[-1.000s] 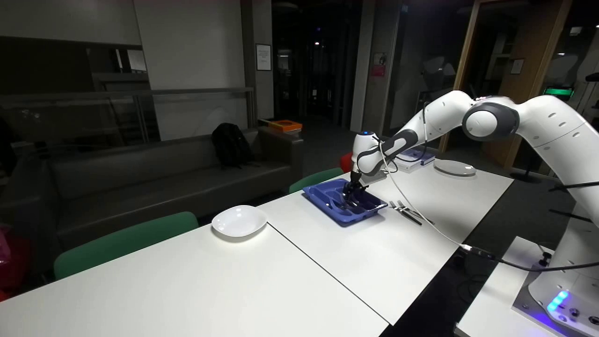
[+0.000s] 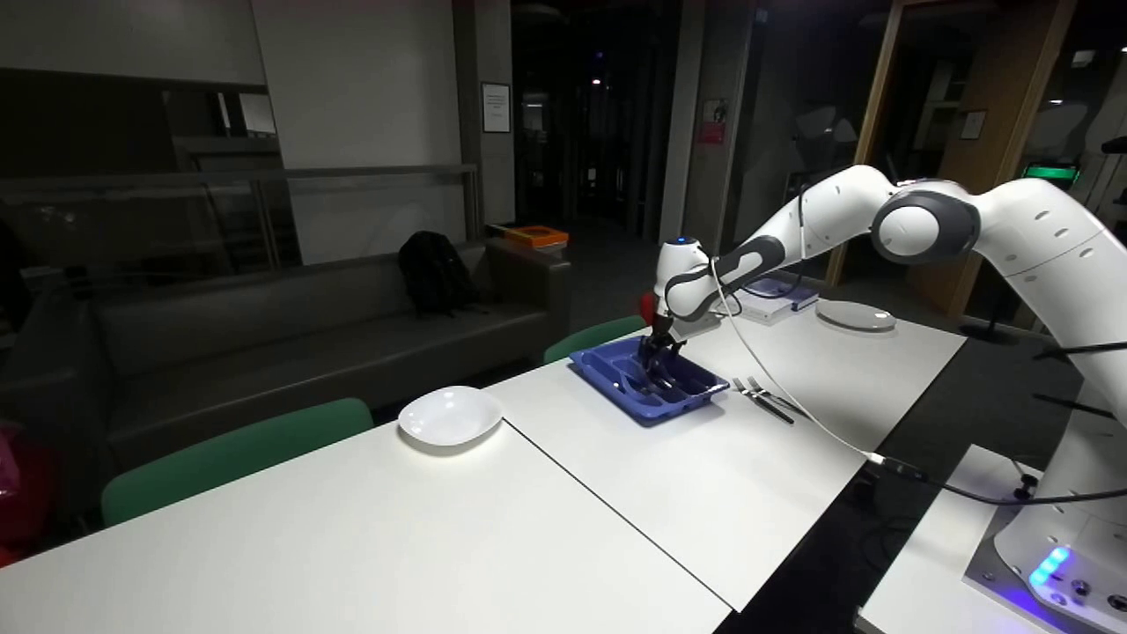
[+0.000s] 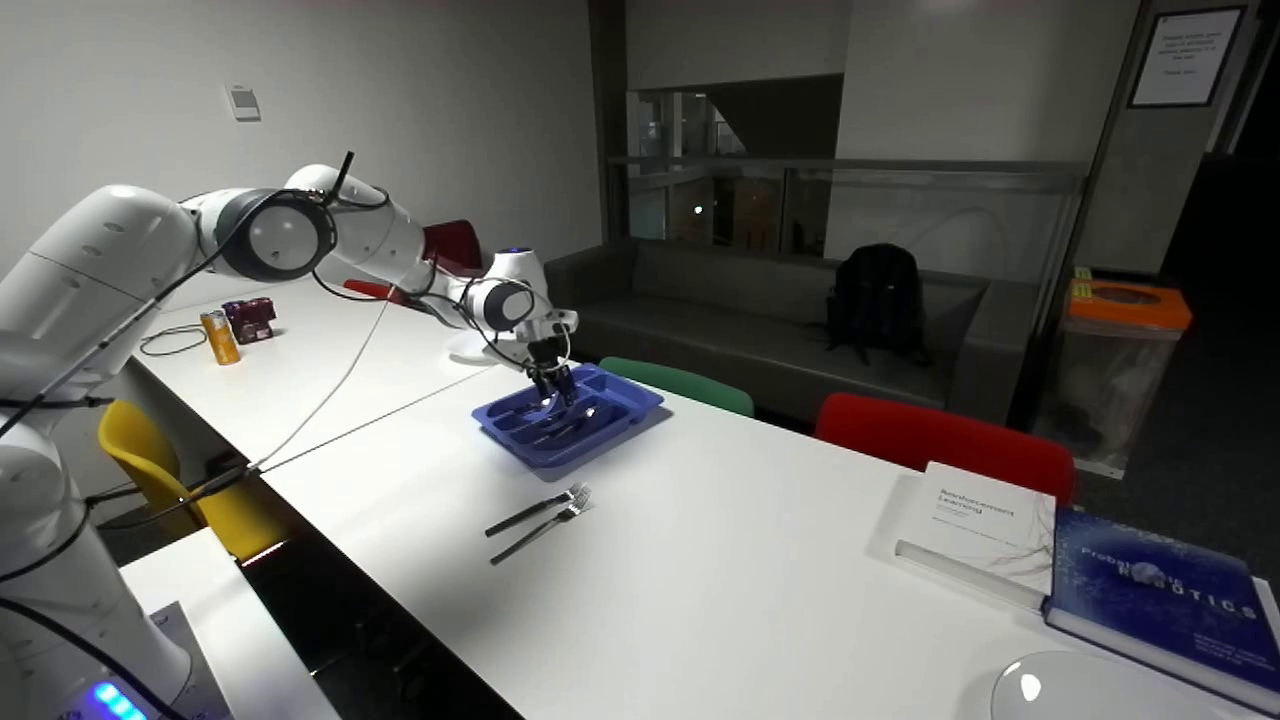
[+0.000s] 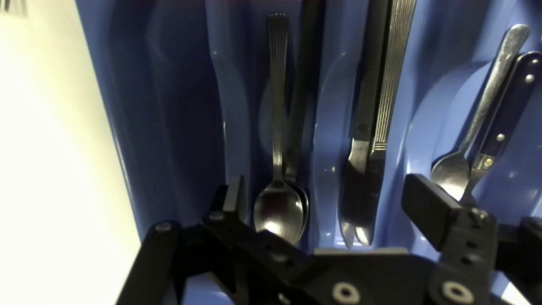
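Note:
My gripper stands open over the blue cutlery tray (image 3: 632,395), with its fingers (image 4: 432,208) wide apart and nothing gripped. In the wrist view, spoons (image 4: 277,208) lie in the compartment between the fingers, towards the left one. Two knives (image 4: 371,173), one with a black handle and one with ribbed metal, fill the neighbouring compartment. Further right rest a small spoon (image 4: 451,170) and a dark-handled piece (image 4: 513,101) with rivets. The leftmost compartment looks empty. On the table beside the tray lie two black-handled forks (image 3: 540,524).
A white bowl (image 2: 451,416) sits on the table to the tray's left in exterior view 1. Books (image 3: 978,528) and a plate (image 3: 1098,690) occupy the table's other end. A white cable (image 2: 787,386) hangs from the arm past the forks. Open tabletop surrounds the tray's near side.
The arm's end has risen slightly and shifted a little to the left in exterior view 1. Tray, forks and bowl are where they were.

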